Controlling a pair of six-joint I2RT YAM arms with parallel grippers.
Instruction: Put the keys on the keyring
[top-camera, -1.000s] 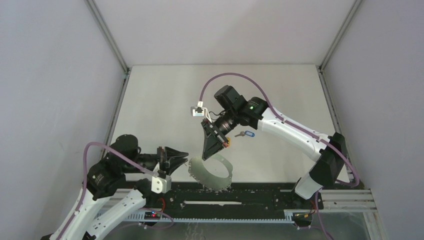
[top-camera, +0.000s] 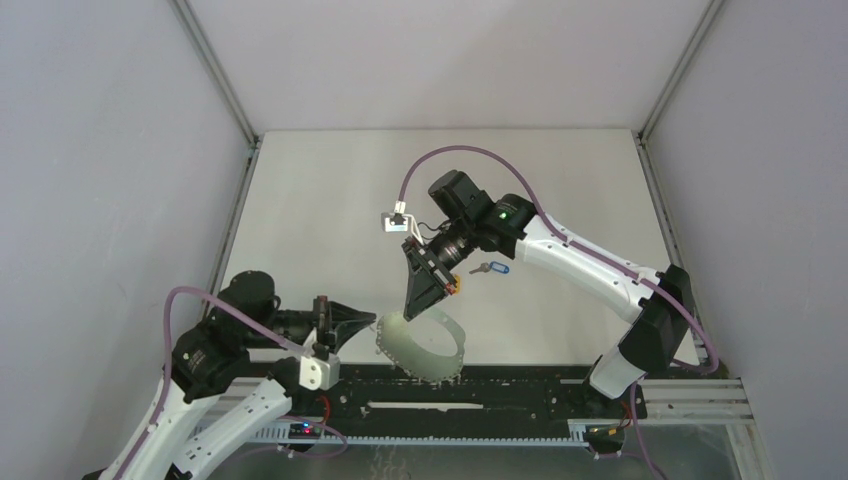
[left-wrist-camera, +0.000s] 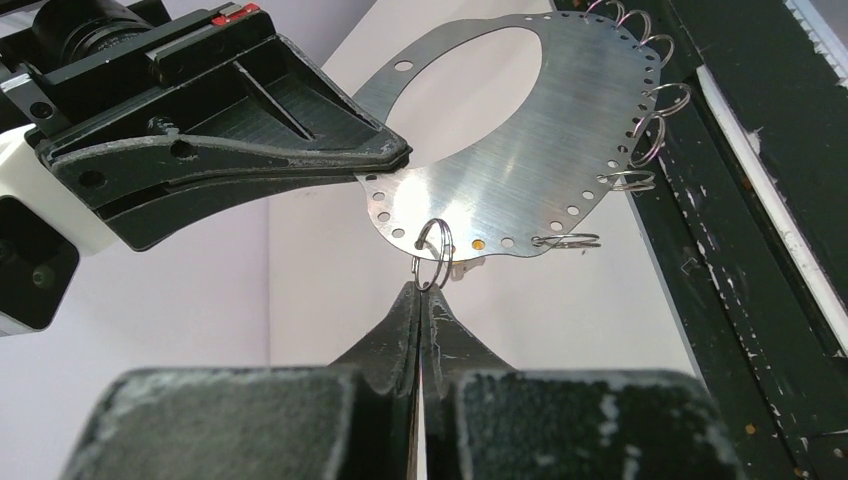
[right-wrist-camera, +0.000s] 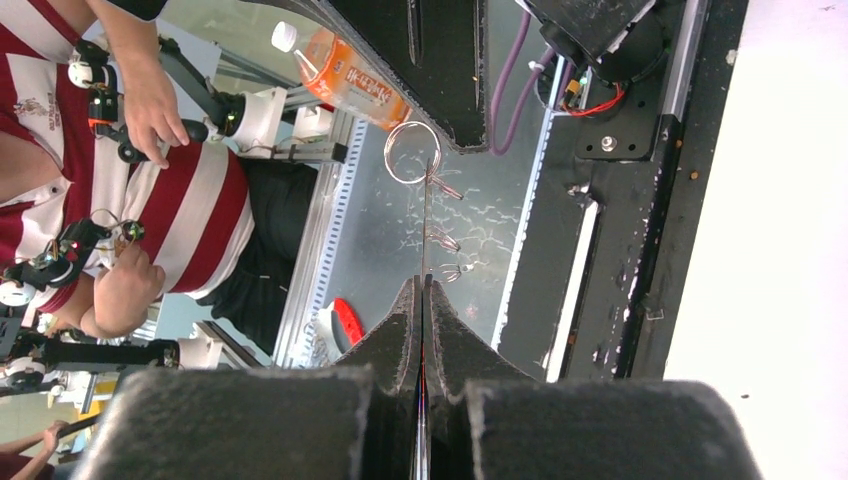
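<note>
A thin metal plate (left-wrist-camera: 500, 130), with a large oval opening and small holes along its rim, is the keyring. My right gripper (top-camera: 410, 317) is shut on its edge and holds it in the air; in the right wrist view the plate (right-wrist-camera: 427, 235) appears edge-on between the fingers. Several wire rings hang from the rim holes. My left gripper is shut, its tips at the lower end of one ring (left-wrist-camera: 446, 240); whether they pinch the wire, I cannot tell. On the table lie a key (top-camera: 480, 268) with a blue tag (top-camera: 499, 267) and an orange item (top-camera: 456, 284), partly hidden by the right gripper.
Much of the white table (top-camera: 330, 200) is bare. Along its front edge runs a black rail (top-camera: 520, 400), below the plate. A person and an orange bottle (right-wrist-camera: 350, 80) show beyond the front edge in the right wrist view.
A second ago my left gripper's fingers stood apart; they are now closed together near the plate's rim. My right arm and the plate have stayed in place.
</note>
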